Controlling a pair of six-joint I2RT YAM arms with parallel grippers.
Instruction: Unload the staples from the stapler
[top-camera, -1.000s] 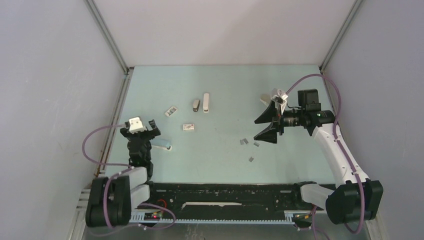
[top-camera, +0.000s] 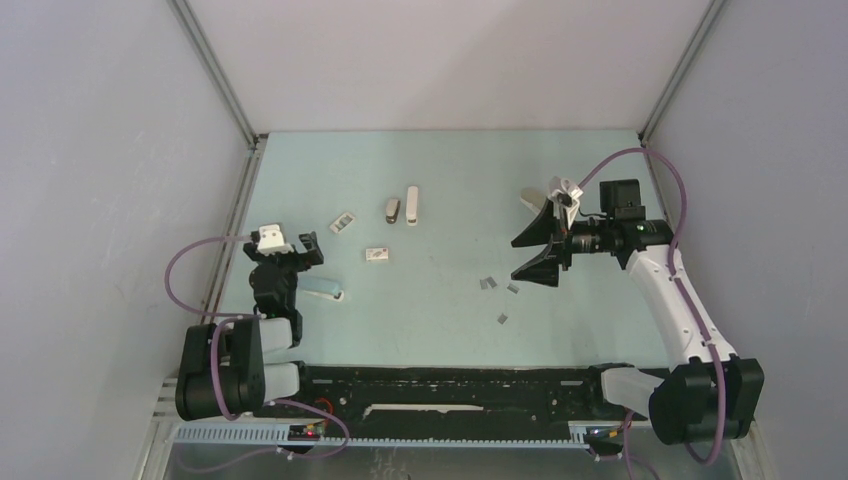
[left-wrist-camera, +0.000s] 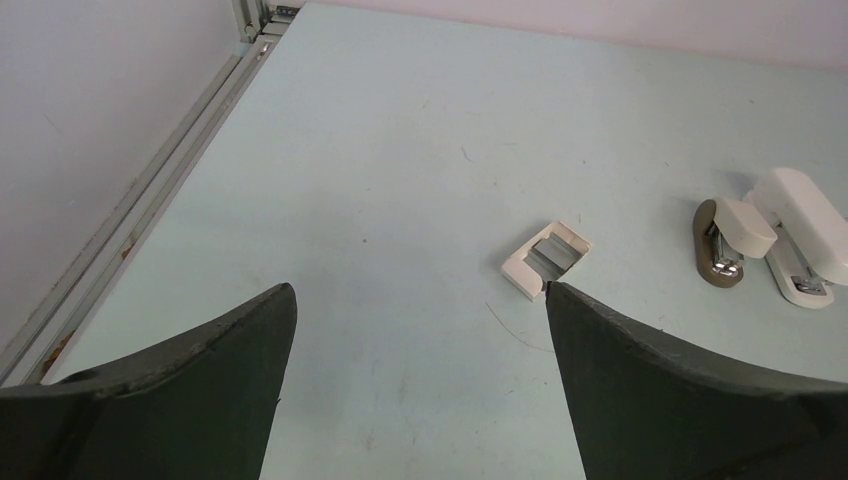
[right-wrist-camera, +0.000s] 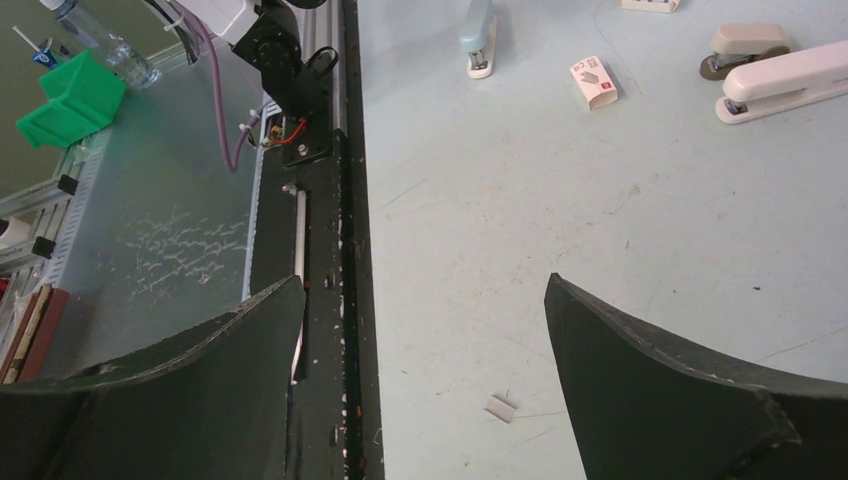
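A light-blue stapler lies just right of the left arm, partly hidden by it; the right wrist view also shows this blue stapler. Near the table's centre back are a small brown-and-beige stapler and a longer white stapler, side by side. Several grey staple strips lie loose at centre right. My left gripper is open over the table's left side, its fingers empty. On the right, my right gripper stands open above the table, nothing between its fingers.
An open tray box with staples and a closed small white box sit left of centre. A beige object lies behind the right gripper, partly covered. The table's middle and front are mostly clear.
My left arm has shifted slightly, its gripper a little farther from the front edge. The right gripper has moved very slightly to the right. The objects on the table have stayed put.
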